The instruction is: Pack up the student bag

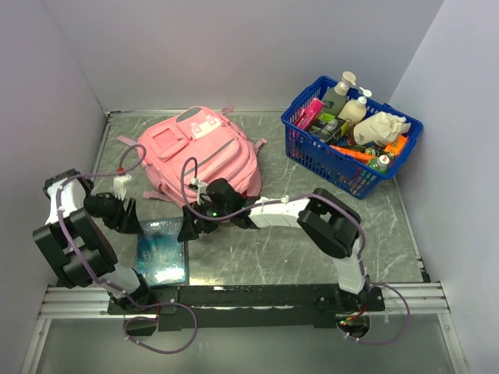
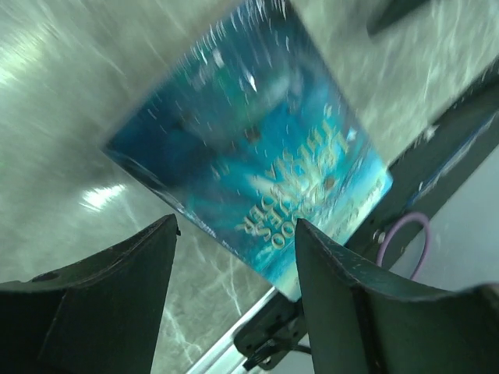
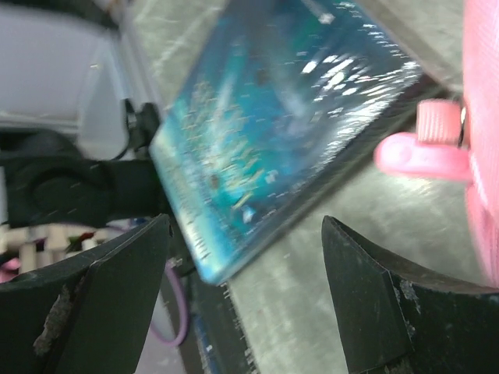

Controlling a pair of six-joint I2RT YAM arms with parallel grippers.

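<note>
A dark blue book [image 1: 162, 253] lies flat near the front left of the table, its lettered cover upward. At its left side my left gripper [image 1: 132, 214] hangs with its fingers apart; in the left wrist view the book [image 2: 261, 148] shows beyond the spread fingers [image 2: 132, 273], and the gap is empty. By the book's right edge is my right gripper [image 1: 187, 226], open and empty, with the book [image 3: 265, 117] beyond its fingers [image 3: 117, 280] in the right wrist view. The pink backpack [image 1: 203, 152] lies at the back, just behind both grippers.
A blue basket [image 1: 320, 160] at the back right is filled with bottles, boxes and a cloth-like bundle. In the right wrist view, a pink strap end [image 3: 413, 152] lies close to the book. The front right part of the tabletop [image 1: 382, 234] is bare.
</note>
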